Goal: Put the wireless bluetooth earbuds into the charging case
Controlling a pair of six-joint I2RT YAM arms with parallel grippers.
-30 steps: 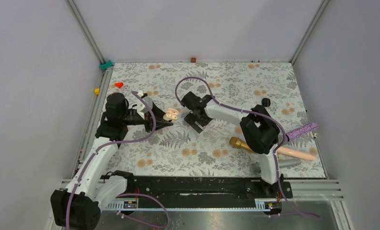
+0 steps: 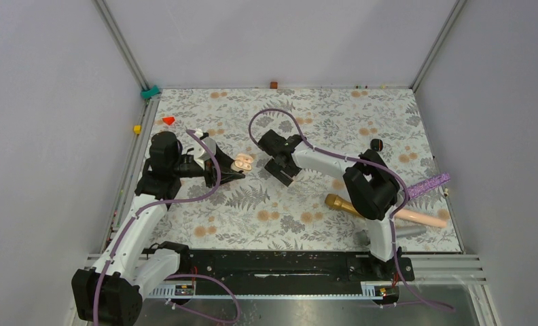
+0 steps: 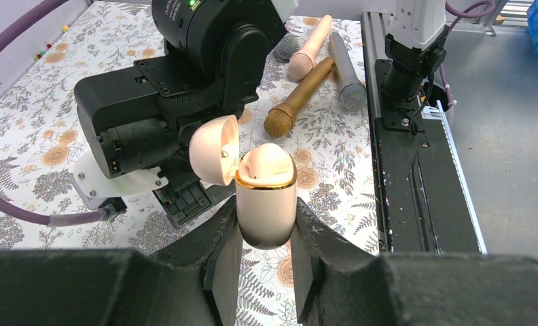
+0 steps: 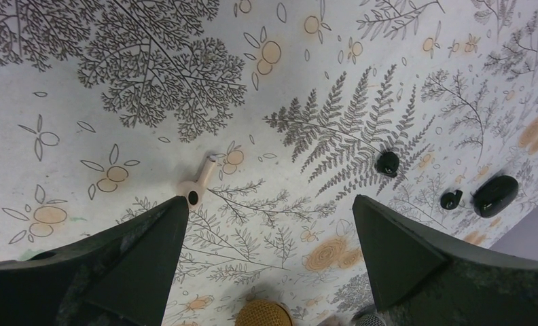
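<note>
The open cream charging case (image 3: 265, 214) is held upright in my left gripper (image 2: 240, 174), its lid (image 3: 212, 149) hinged back and a cream earbud (image 3: 266, 161) visible inside. Beside it, my right gripper (image 2: 283, 173) points down, open. In the right wrist view a loose cream earbud (image 4: 205, 175) lies on the floral mat between and a little beyond the open fingers. Small black earbud-like pieces (image 4: 387, 163) and a black oval case (image 4: 495, 195) lie farther right in that view.
Several microphones (image 2: 341, 204) lie at the right of the mat, with a purple glittery one (image 2: 427, 185) at the edge. A small red piece (image 2: 168, 120) sits at the back left. The front middle of the mat is clear.
My right gripper has shifted very slightly over the mat; the left gripper and the case look unmoved.
</note>
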